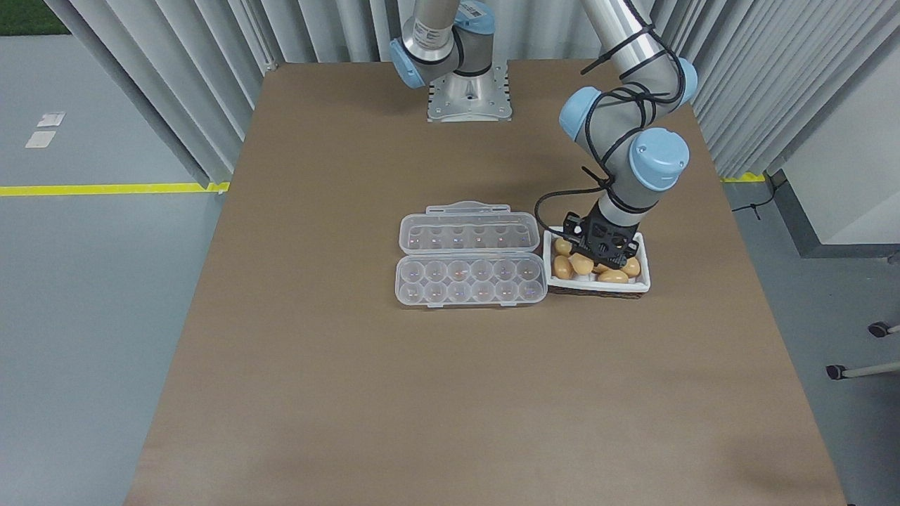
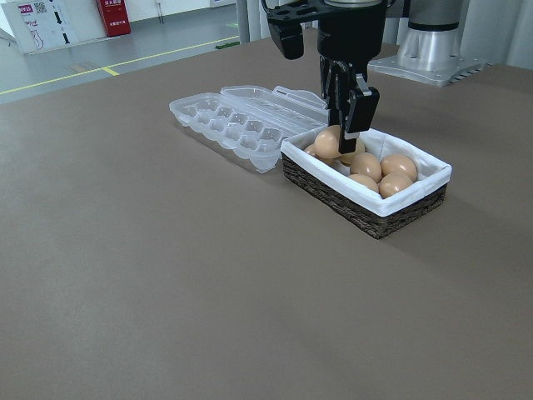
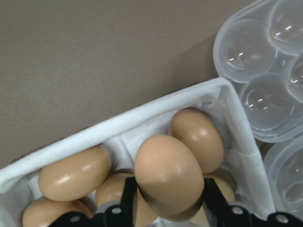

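Note:
My black gripper (image 2: 346, 129) is shut on an egg (image 3: 168, 175) over a white-lined wicker basket (image 1: 597, 287) (image 2: 333, 187). The held egg fills the middle of the wrist view, between the two fingertips. Other brown eggs (image 2: 399, 166) (image 3: 74, 172) lie in the basket below it. A clear plastic egg carton (image 1: 470, 278) (image 2: 225, 125) stands open beside the basket, on the left in the front view, with its cups empty.
The brown table (image 1: 472, 388) is clear in front of the basket and carton. My own arm (image 1: 430, 46) with its metal base stands at the back edge. Grey curtains hang behind the table.

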